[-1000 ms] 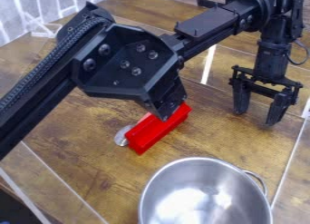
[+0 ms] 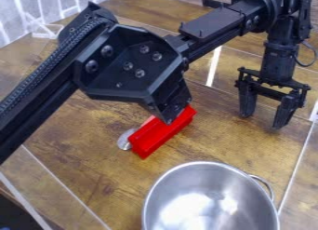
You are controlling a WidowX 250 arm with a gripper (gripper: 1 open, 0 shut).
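Observation:
My black gripper [image 2: 272, 107] points down at the wooden table on the right, open, its two fingers apart with nothing seen between them. A red block-like object [image 2: 161, 133] lies beside a small silver piece [image 2: 126, 139] in the middle, partly covered by the arm's large black body. A large steel bowl [image 2: 209, 201] stands at the lower middle, below and left of the gripper.
The wooden table [image 2: 74, 164] is bare at the lower left and between the red object and the gripper. The arm spans the upper left to the top right. Pale edges show at the top left and far right.

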